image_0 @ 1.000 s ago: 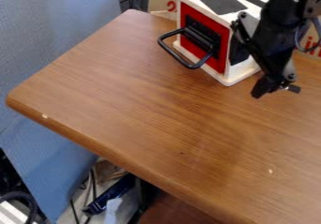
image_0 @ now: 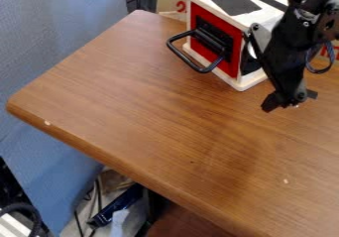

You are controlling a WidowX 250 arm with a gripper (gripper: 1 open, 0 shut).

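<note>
At the back of the wooden table stands a white box appliance (image_0: 236, 8) with a red front (image_0: 229, 61) and a black bar handle (image_0: 189, 57) sticking out from it. My gripper (image_0: 288, 98), on a black arm coming from the top right, hangs low over the table just right of the appliance, apart from the handle. Whether its fingers are open or shut is hard to tell.
The wooden tabletop (image_0: 146, 122) is clear left and front of the appliance. A blue padded surface (image_0: 59, 82) lies beyond its left edge, with cables and bags below. A cardboard box is behind the appliance.
The arm and gripper have shifted very slightly over the last second; the appliance and handle look the same.
</note>
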